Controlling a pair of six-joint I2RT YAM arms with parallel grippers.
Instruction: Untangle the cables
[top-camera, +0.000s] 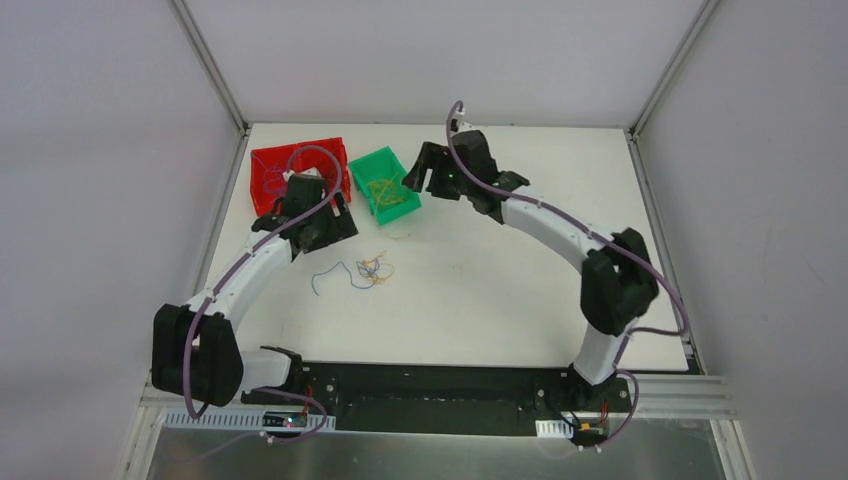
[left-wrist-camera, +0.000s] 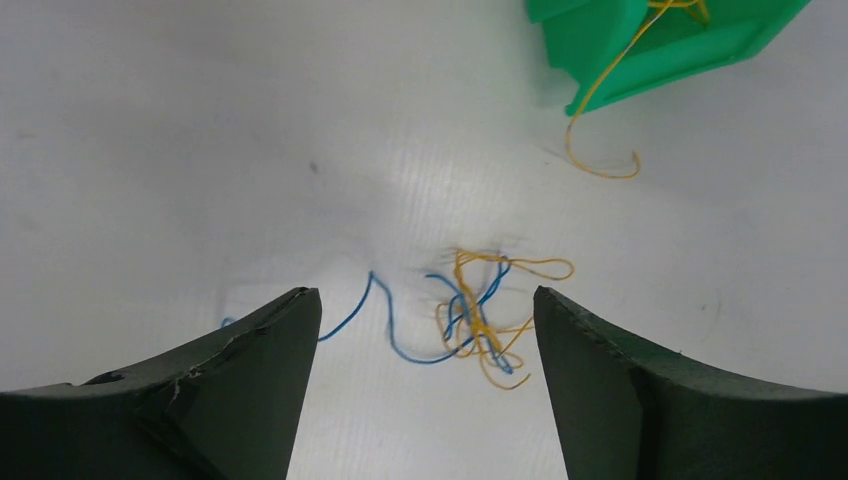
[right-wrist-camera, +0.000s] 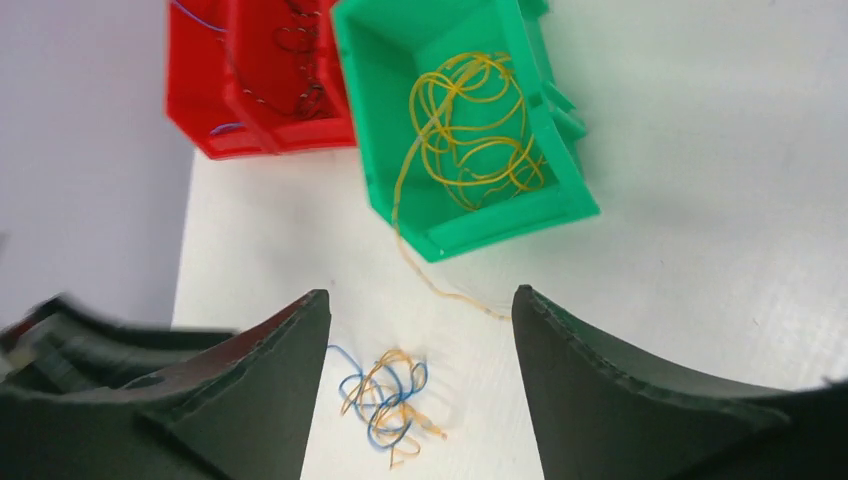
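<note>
A tangle of blue and yellow cable (top-camera: 372, 270) (left-wrist-camera: 478, 318) lies on the white table, a blue length trailing leftward. My left gripper (top-camera: 337, 213) hangs left of and above the tangle, fingers apart with nothing between them. My right gripper (top-camera: 428, 160) is at the right of the green bin, also open and empty. The green bin (right-wrist-camera: 550, 150) holds several loops of yellow cable (right-wrist-camera: 450, 120); one strand hangs over its near edge onto the table.
A red bin (top-camera: 262, 180) with blue and dark cables stands left of the green bin at the back. The table's right half is clear apart from my right arm.
</note>
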